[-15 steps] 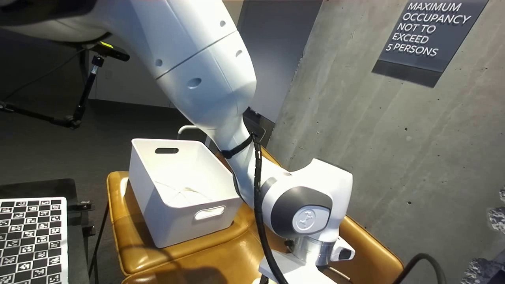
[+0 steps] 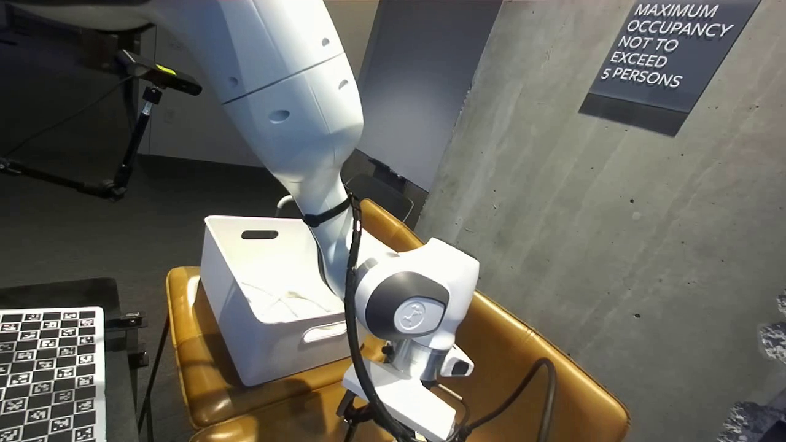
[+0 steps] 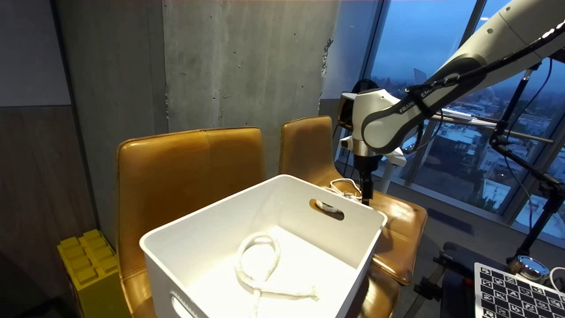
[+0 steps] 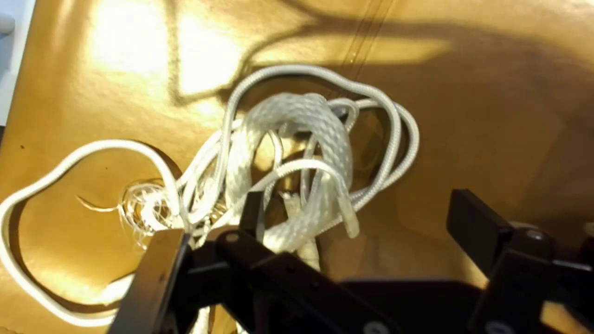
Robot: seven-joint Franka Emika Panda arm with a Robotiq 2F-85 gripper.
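Observation:
A tangle of white rope [image 4: 295,117] lies on the tan leather chair seat in the wrist view, thick and thin strands looped together with a frayed clump at its left. Above it, my gripper is open, its dark fingers wide apart; the left finger overlaps the rope's lower part, and the right one is over bare leather. Whether either finger touches the rope I cannot tell. Exterior view 2 shows the gripper [image 3: 366,200] pointing down just beyond the white bin [image 3: 159,233], beside the rope [image 3: 344,186]. Inside the bin lies another looped white rope [image 3: 259,283].
The bin stands on a neighbouring tan chair [image 3: 190,159], its wall close to the gripper. A checkered board [image 2: 51,376] is at the left of exterior view 1. A concrete wall [image 2: 589,243] rises behind the chairs.
In exterior view 1 my arm has moved left and slightly up, closer to the bin, and now covers part of its right side. The bin has not moved.

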